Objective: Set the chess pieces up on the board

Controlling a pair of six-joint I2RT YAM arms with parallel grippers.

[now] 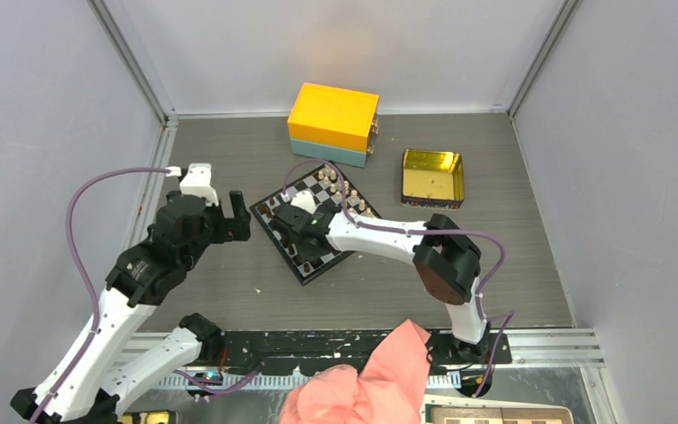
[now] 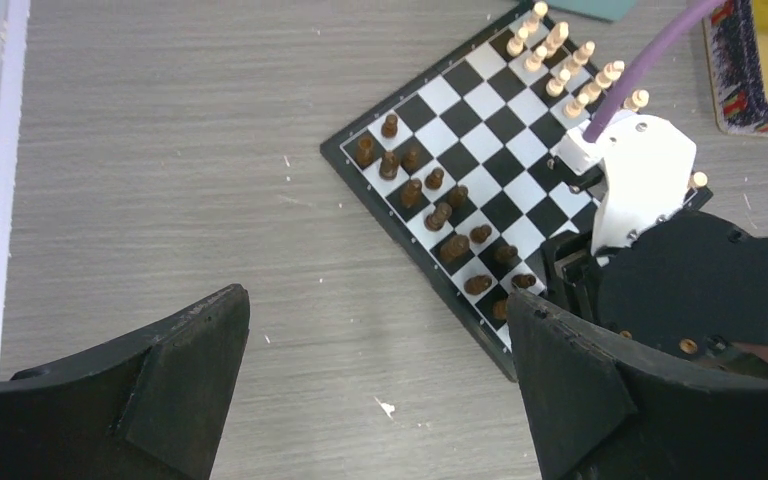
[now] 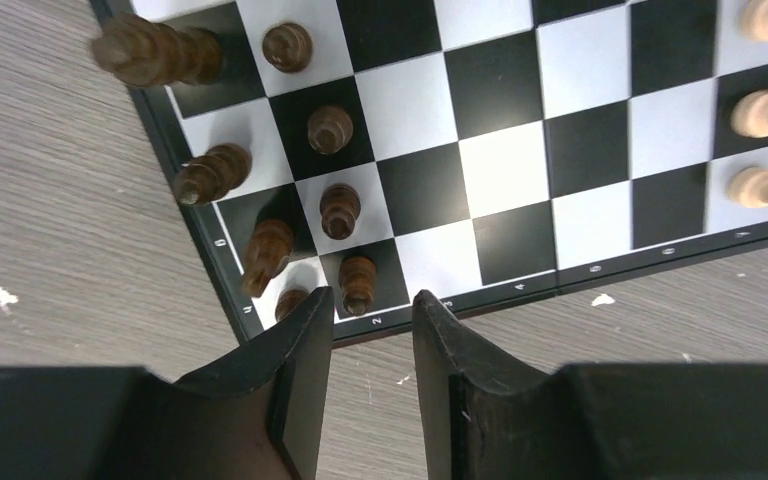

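On the black-and-white chess board (image 2: 490, 135) dark brown pieces stand along one side and pale pieces (image 2: 557, 40) along the opposite side. In the right wrist view a brown pawn (image 3: 357, 284) stands upright on a dark square at the board's corner edge, beside another pawn (image 3: 339, 211). My right gripper is open just over that pawn, with its fingertips apart from it on both sides. Behind it a brown knight (image 3: 267, 256) and a partly hidden rook (image 3: 291, 303) fill the corner. My left gripper (image 1: 243, 217) stands open and empty, left of the board.
A yellow and blue box (image 1: 334, 115) stands behind the board. The open gold tin (image 1: 433, 177) at the right is empty. A pink cloth (image 1: 362, 380) lies at the front. Bare table surrounds the board's left and front sides.
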